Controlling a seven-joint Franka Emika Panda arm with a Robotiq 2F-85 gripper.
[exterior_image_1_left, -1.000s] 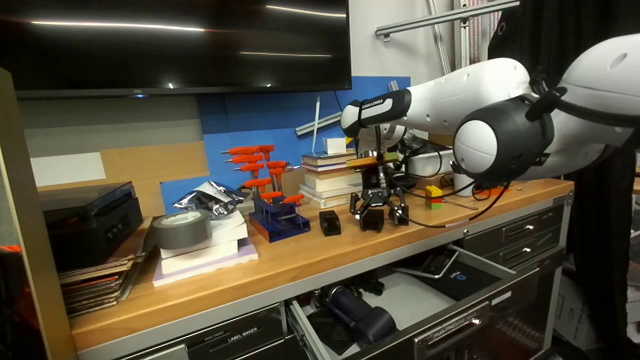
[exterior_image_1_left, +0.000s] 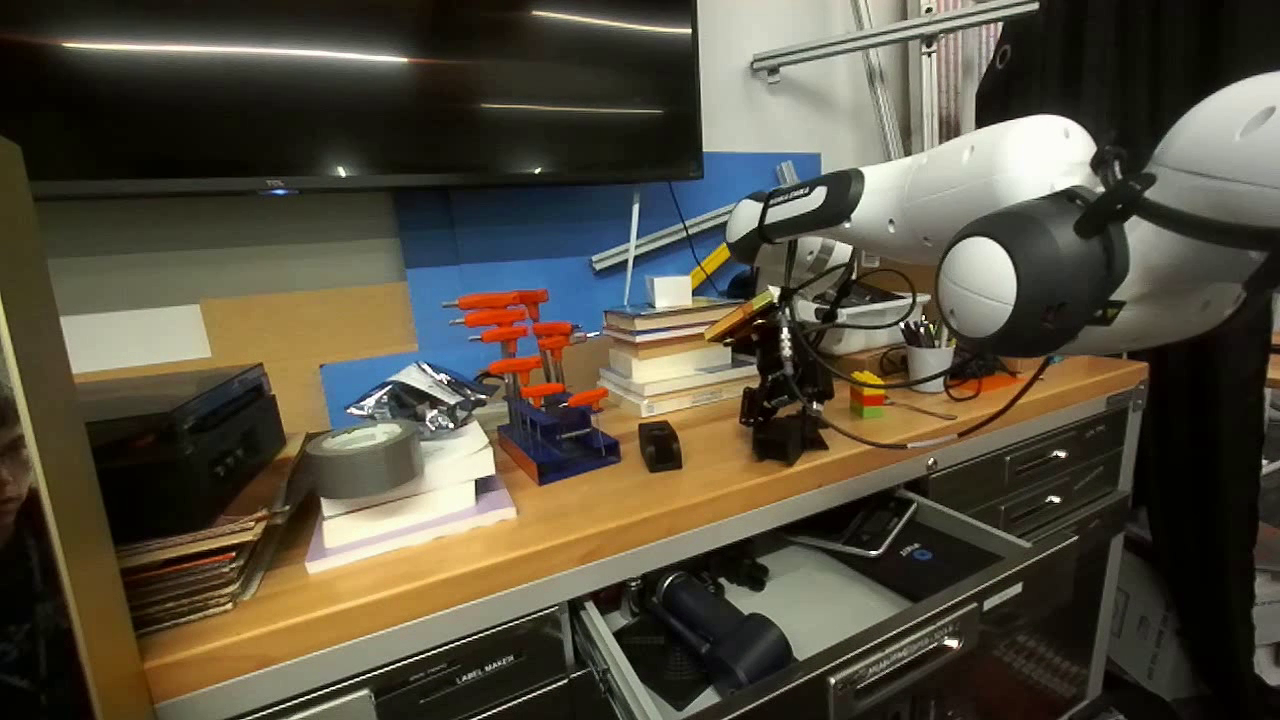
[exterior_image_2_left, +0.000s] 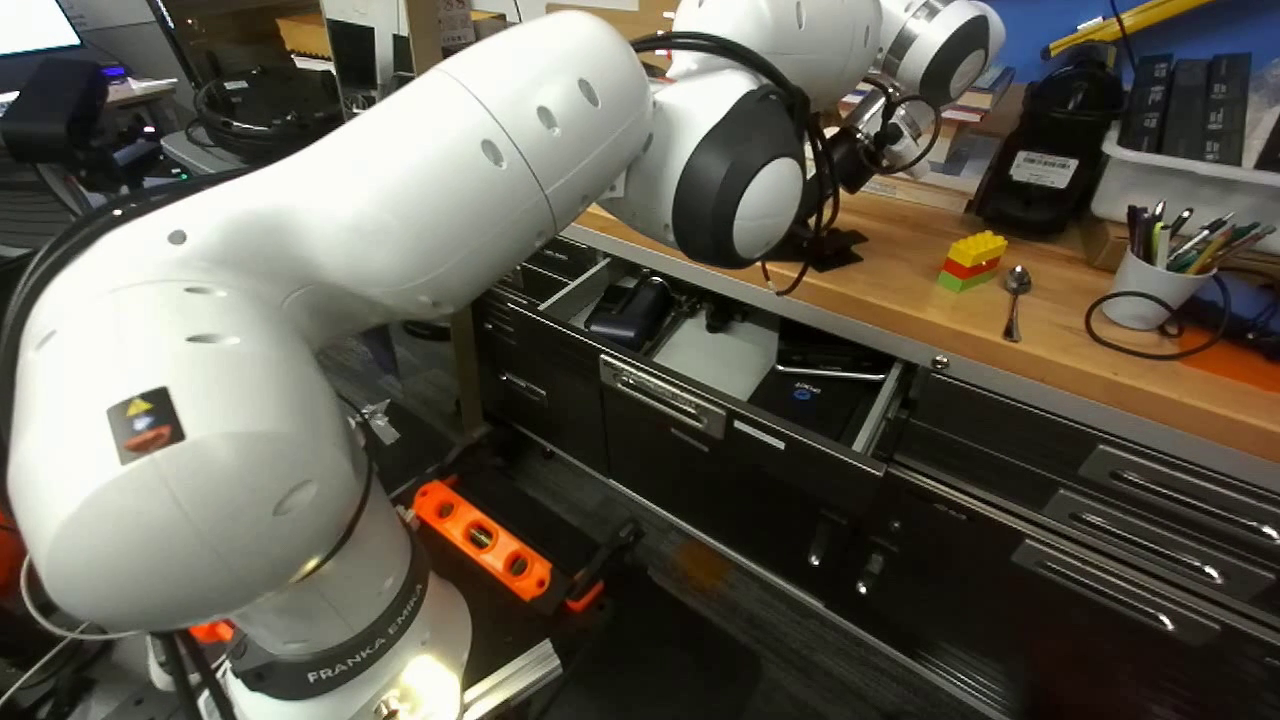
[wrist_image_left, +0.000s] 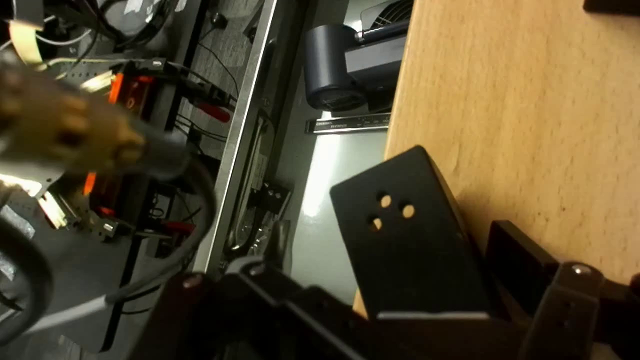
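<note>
My gripper (exterior_image_1_left: 782, 418) is low over the wooden worktop, near its front edge. In the wrist view, a black block (wrist_image_left: 408, 258) with three small holes in its face lies between the two fingers of my gripper. The right finger's pad (wrist_image_left: 517, 261) is close beside the block; whether they touch, I cannot tell. A gap shows between the block and the left finger, so the fingers look open. The black block's lower part (exterior_image_1_left: 786, 440) appears at the worktop in the first exterior view, while the arm hides much of it in the second.
Left of my gripper are a small black holder (exterior_image_1_left: 660, 445) and a blue rack (exterior_image_1_left: 558, 446) of orange-handled hex keys. Toy bricks (exterior_image_2_left: 972, 262), a spoon (exterior_image_2_left: 1016, 288) and a pen cup (exterior_image_2_left: 1140, 294) sit to the right. An open drawer (exterior_image_1_left: 840, 576) juts out below.
The arm and gripper have shifted right and turned, and the gripper now tilts. The black block beneath it appears farther right and differently oriented. The drawer and other objects look unmoved.
</note>
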